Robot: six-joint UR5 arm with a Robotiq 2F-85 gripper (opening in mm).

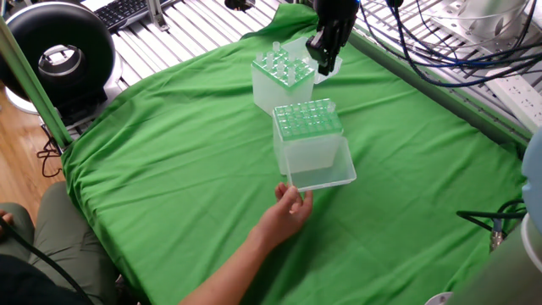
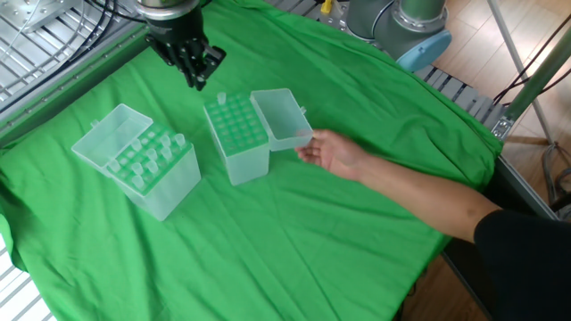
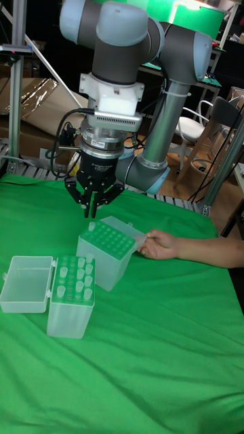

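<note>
Two translucent tip boxes with green racks stand on the green cloth. One box (image 2: 246, 165) has an almost empty rack, with a single clear tip (image 3: 91, 226) standing upright in a corner hole. Several tips stand in the rack of the other box (image 3: 70, 318). Just above the single tip is my black gripper (image 3: 91, 215), pointing down and apart from it. A narrow gap shows between its fingers (image 3: 95, 206), and nothing is held there.
A person's hand (image 1: 288, 212) holds the open lid (image 1: 326, 174) of the nearly empty box. The other box's lid (image 3: 27, 284) lies open beside it. Clear cloth (image 2: 241, 259) surrounds the boxes. Cables (image 1: 474, 59) run along one side.
</note>
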